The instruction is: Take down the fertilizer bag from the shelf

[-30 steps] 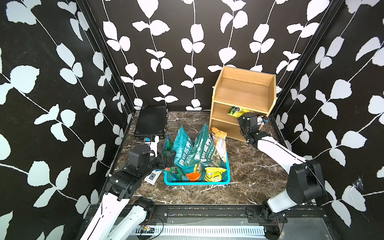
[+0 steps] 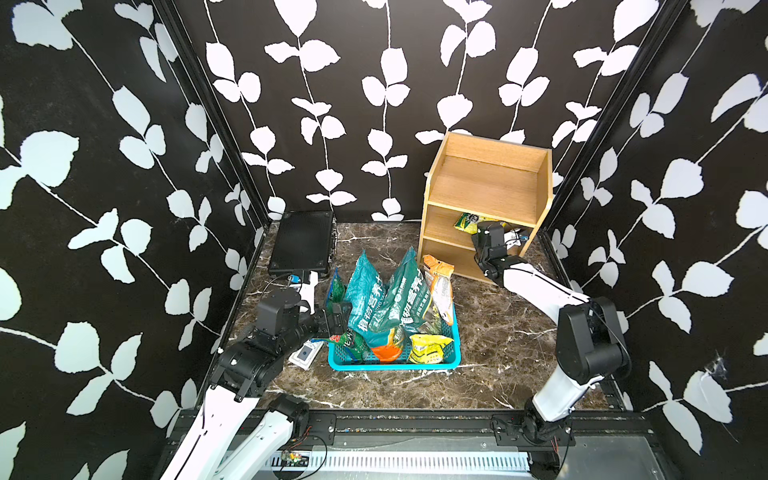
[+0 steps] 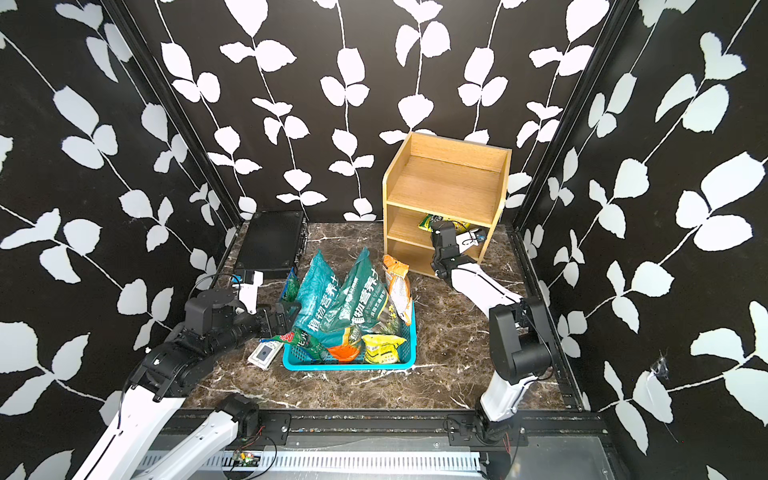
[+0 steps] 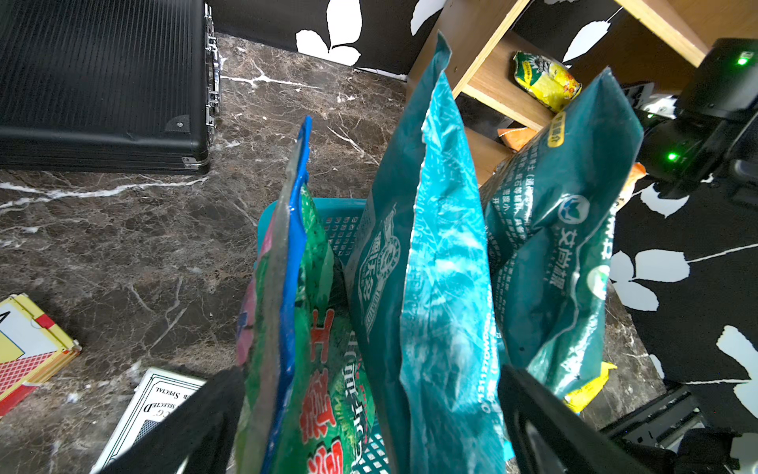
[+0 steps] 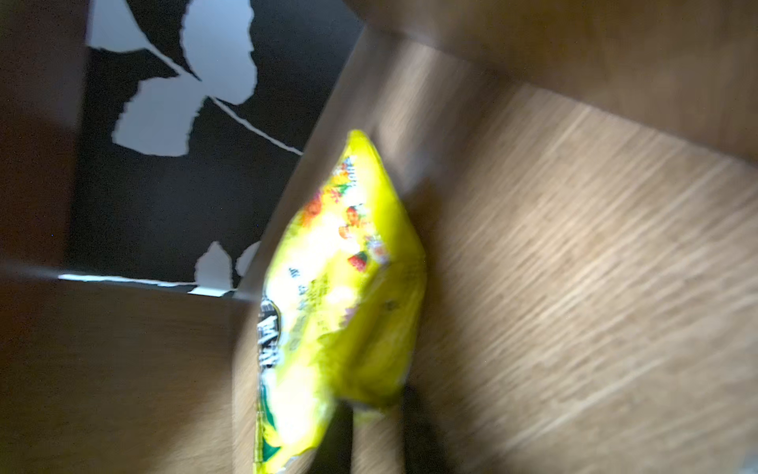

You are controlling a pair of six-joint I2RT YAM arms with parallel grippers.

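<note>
A yellow fertilizer bag (image 5: 339, 292) lies on the middle shelf of the wooden shelf unit (image 2: 485, 184); the top left view shows it partly behind my right arm. My right gripper reaches into that compartment, its fingertips at the bag's lower end, part open; the blurred wrist view does not show clearly whether it grips. My left gripper hangs over the blue basket (image 2: 392, 365), open, around the upright tops of a green bag (image 4: 323, 379) and teal bags (image 4: 426, 300), with no grasp evident.
A black case (image 2: 300, 244) lies at the back left. Small boxes and cards (image 4: 150, 403) sit left of the basket. The counter right of the basket is mostly clear below my right arm. Patterned walls enclose the space on three sides.
My right arm has moved leftward and up, bringing the gripper deeper toward the yellow bag in the shelf. The left arm is unchanged.
</note>
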